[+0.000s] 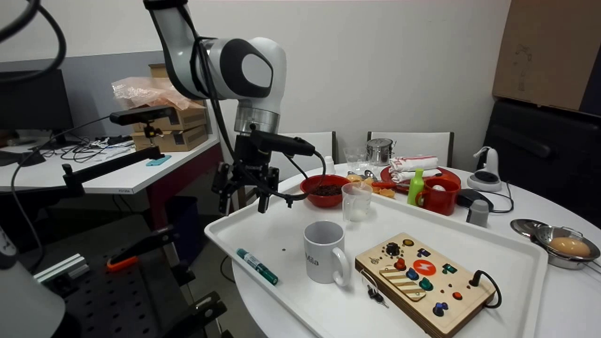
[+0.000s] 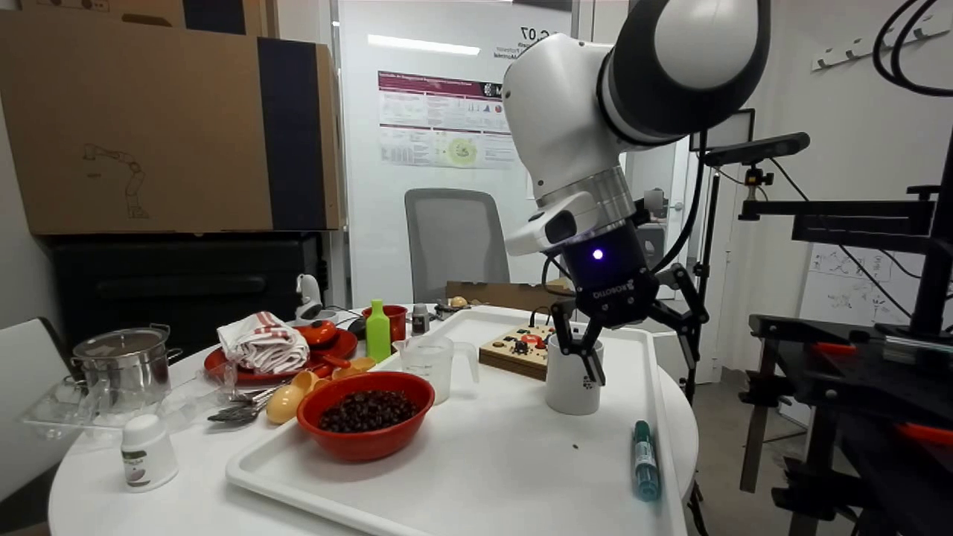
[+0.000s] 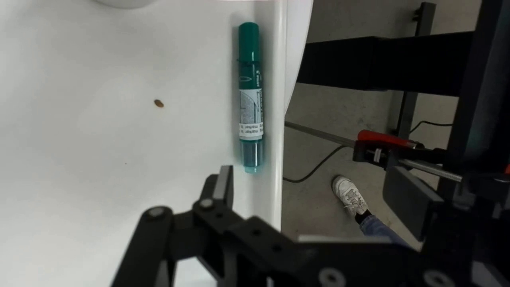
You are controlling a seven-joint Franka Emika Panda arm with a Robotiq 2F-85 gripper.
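Observation:
A green marker [image 3: 251, 103] lies flat along the inner edge of the white tray [image 3: 277, 201]. Exterior view 1 has the same marker [image 1: 257, 265] at the tray's near left side. My gripper [image 1: 243, 208] hangs in the air above that end of the tray, fingers spread and nothing between them. In the wrist view the left finger [image 3: 223, 184] is over the tray close to the marker's lower end, while the right finger [image 3: 406, 201] is out past the tray's edge. The white mug [image 1: 325, 253] stands upright on the tray, apart from the marker.
A wooden panel with knobs [image 1: 428, 284] lies on the tray beyond the mug. A red bowl of dark beans [image 2: 368, 415] and a clear measuring cup [image 1: 356, 202] stand at its far side. A black frame with a red-handled clamp [image 3: 382, 138] is beside the table. Tray space around the marker is clear.

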